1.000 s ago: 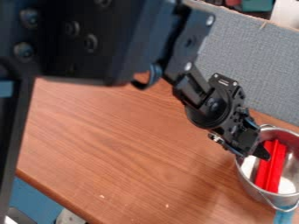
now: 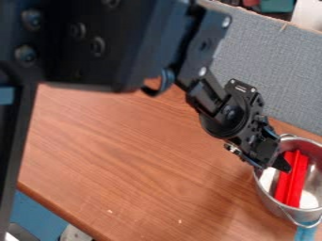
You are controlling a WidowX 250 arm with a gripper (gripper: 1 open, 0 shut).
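My black gripper (image 2: 272, 158) reaches down from the upper left to the metal pot (image 2: 312, 184) at the lower right edge. Its fingertips are at the pot's rim, over the upper left part of the inside. In the pot lie red objects (image 2: 293, 181) with white material around them. The fingertips are dark and partly overlap the red pieces, so whether they are open or shut on something cannot be told.
The wooden table (image 2: 138, 160) is clear at the left and middle. A grey padded board (image 2: 270, 71) stands behind. The arm's upper housing covers the top left of the view.
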